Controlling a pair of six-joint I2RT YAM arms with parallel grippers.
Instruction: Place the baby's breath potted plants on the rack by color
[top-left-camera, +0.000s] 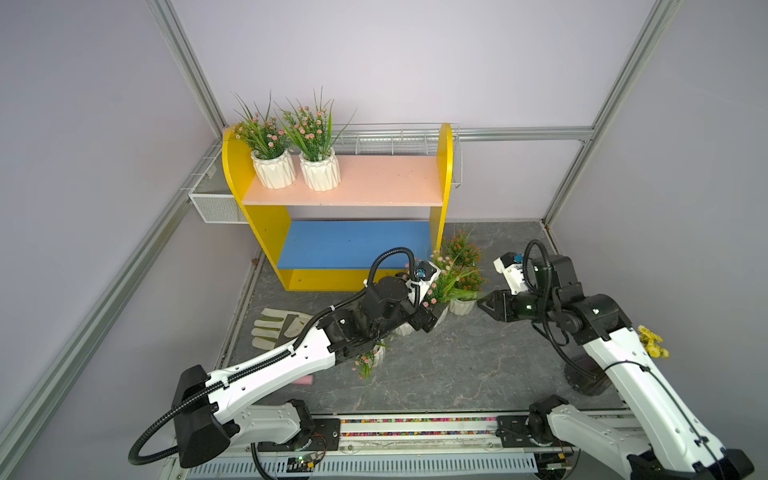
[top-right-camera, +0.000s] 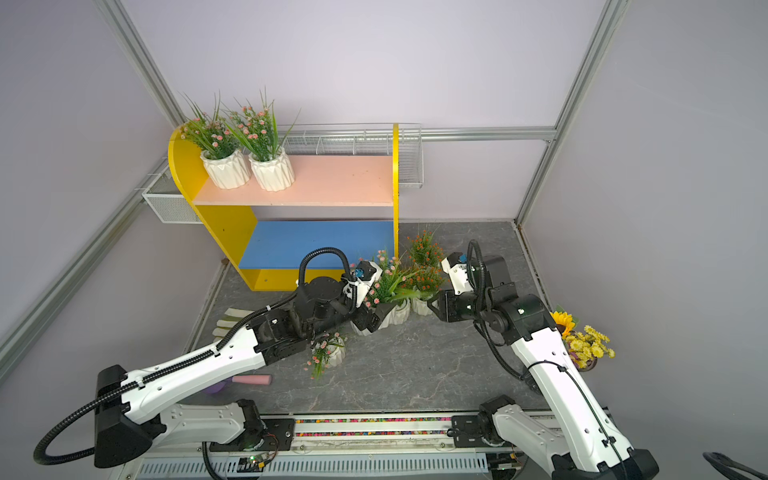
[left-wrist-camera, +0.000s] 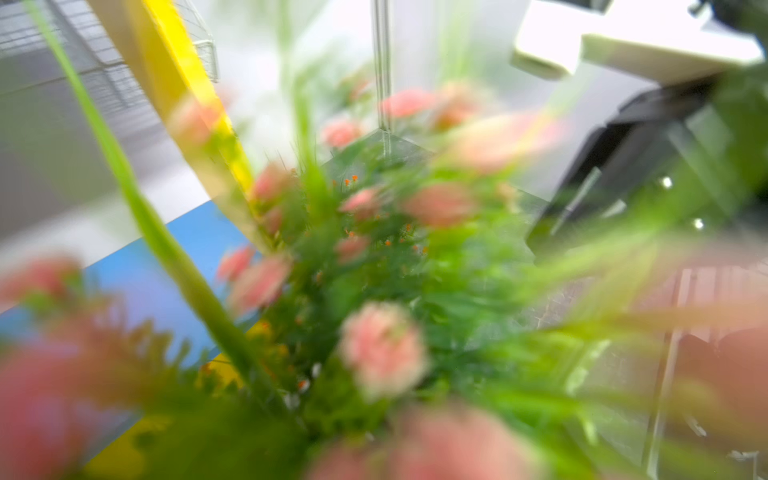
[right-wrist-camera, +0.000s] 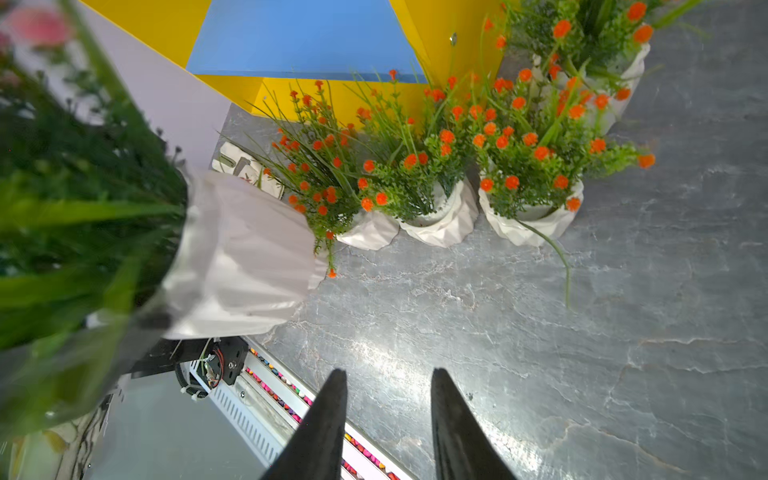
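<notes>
On the pink upper shelf (top-left-camera: 384, 177) stand two pink-flowered plants, the left one (top-left-camera: 273, 169) and the right one (top-left-camera: 320, 171). My left gripper (top-left-camera: 424, 320) is by another pink-flowered plant, whose white pot (right-wrist-camera: 240, 256) hangs above the table; the gripper appears shut on it, though its fingers are hidden. Pink blooms (left-wrist-camera: 384, 348) fill the left wrist view. My right gripper is open and empty, right of the plants. Several orange-flowered plants, one at the row's right end (right-wrist-camera: 528, 220), stand on the table. The blue lower shelf (top-left-camera: 356, 244) is empty.
Another pink-flowered plant (top-right-camera: 329, 352) is on the table, beneath the left arm. Gloves (top-left-camera: 280, 328) lie at the left, and a vase of yellow flowers (top-right-camera: 588, 345) is at the right. Metal rails with coloured strips lie between the arms' bases.
</notes>
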